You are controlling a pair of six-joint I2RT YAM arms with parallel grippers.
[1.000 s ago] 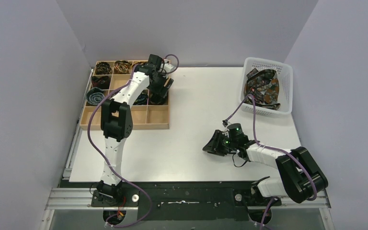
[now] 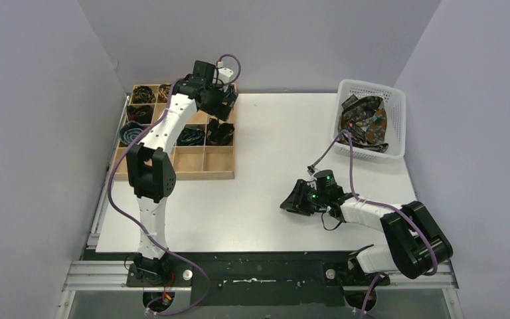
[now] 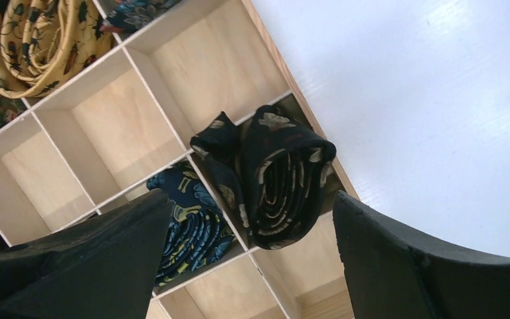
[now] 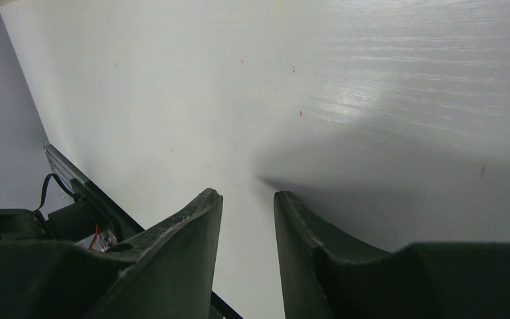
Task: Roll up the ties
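Observation:
Rolled ties fill several cells of a wooden divider box (image 2: pixel 218 163) at the back left. My left gripper (image 2: pixel 222 106) hangs open above the box, nothing between its fingers. Below it in the left wrist view, a dark rolled tie with a leaf pattern (image 3: pixel 285 173) has a loose flap at its side, beside a blue patterned roll (image 3: pixel 192 239). Patterned ties (image 2: pixel 365 119) lie bunched in a white basket at the back right. My right gripper (image 2: pixel 295 203) is low over the bare table at front right, its fingertips somewhat apart with nothing between them.
Some cells of the box are empty, in the front row and middle. The table's centre (image 2: pixel 272 153) is clear. Walls stand at the back and both sides; the table's front edge runs behind the right gripper's fingers in its wrist view.
The left arm has moved up and back from the dark roll's cell, uncovering it in the top view. The right arm is almost unmoved.

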